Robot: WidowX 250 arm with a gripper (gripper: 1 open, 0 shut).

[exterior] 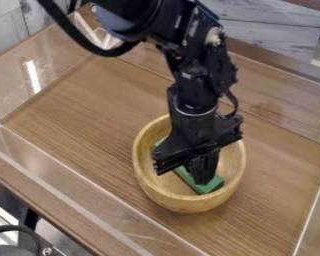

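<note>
A round tan wooden bowl (190, 200) sits on the table with a green block (207, 183) lying inside it. The black robot arm reaches down over the bowl, and its gripper (199, 156) is low at the bowl, just above the green block and hiding part of it. The gripper is shut; whether it touches the block cannot be told from this view.
The wooden table (72, 122) is clear to the left and right of the bowl. A pale wall stands behind at the top, and dark cables show at the lower left edge.
</note>
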